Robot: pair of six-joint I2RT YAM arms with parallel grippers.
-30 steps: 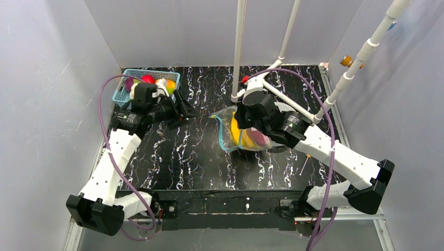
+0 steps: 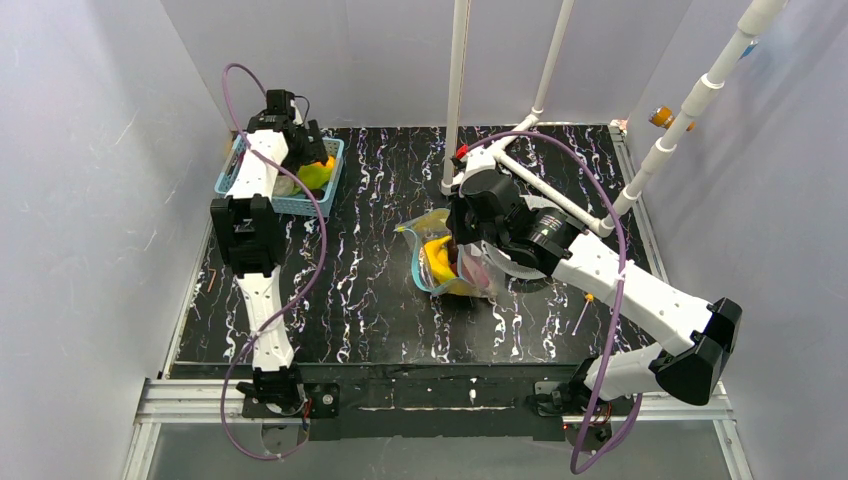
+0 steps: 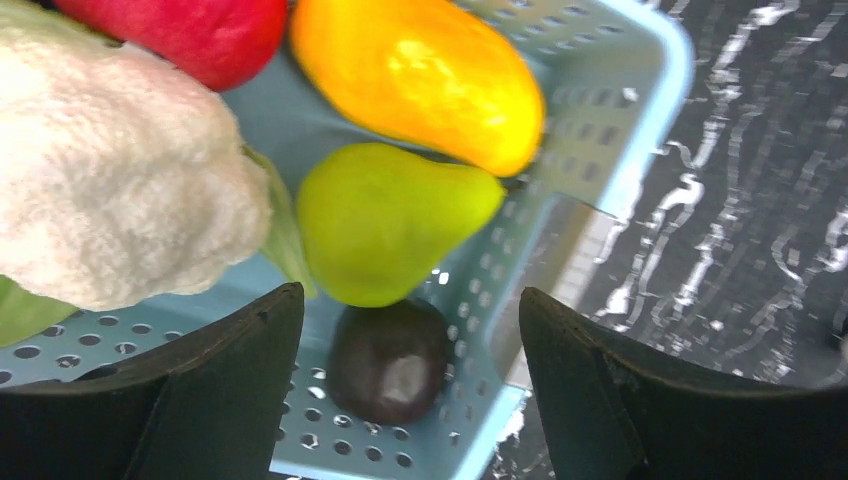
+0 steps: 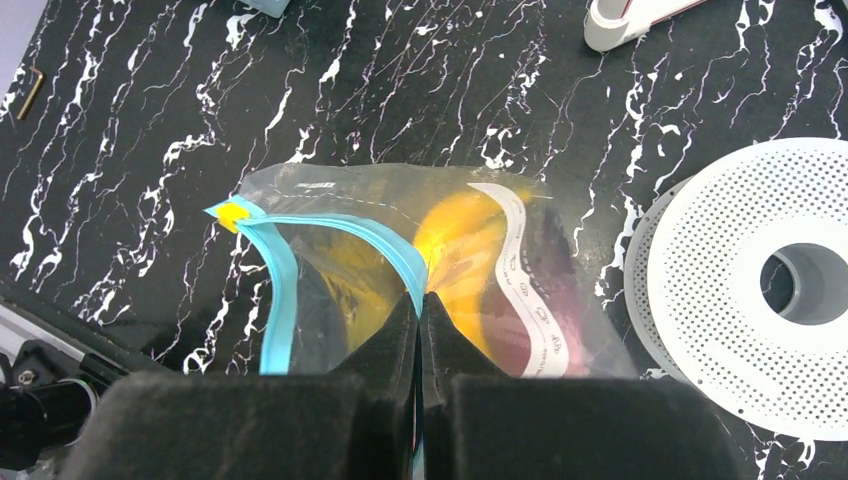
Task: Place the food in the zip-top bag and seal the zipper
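The clear zip top bag (image 2: 480, 285), with its light-blue zipper rim, stands mid-table with yellow and dark reddish food inside. In the right wrist view, the rim (image 4: 385, 240) runs in between the fingertips of my right gripper, which is shut on it. My left gripper is open above the blue basket (image 3: 655, 110), with nothing between its fingers. Below it lie a green pear-like fruit (image 3: 385, 220) and a dark round fruit (image 3: 390, 365). Also in the basket are an orange-yellow fruit (image 3: 430, 80), a red one (image 3: 215, 35) and a cauliflower (image 3: 120, 180).
A white perforated spool is beside the bag on the right. White pipes (image 2: 455, 90) rise behind the bag. A screwdriver (image 2: 583, 310) lies at the front right. Bare marble tabletop (image 2: 365, 240) separates basket and bag.
My left gripper has moved back and left, from beside the basket to over it. The right arm shifted slightly, while the bag changed shape.
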